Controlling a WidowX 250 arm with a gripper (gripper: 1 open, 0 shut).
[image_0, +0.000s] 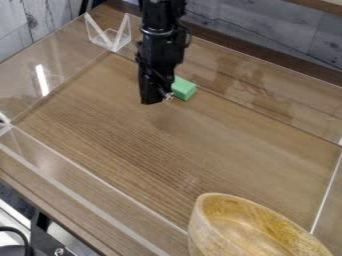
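The black robot arm reaches down from the top of the camera view, with its gripper (159, 95) low over the wooden tabletop. A small green block (183, 87) lies just right of the fingers, partly behind them. Whether the fingers touch it or are open or shut is too small to tell.
A large yellow bowl (247, 232) sits at the bottom right. Clear plastic pieces stand at the upper left and at the left edge. A wall of grey wood-look planks runs along the back. The middle and right of the table are otherwise clear.
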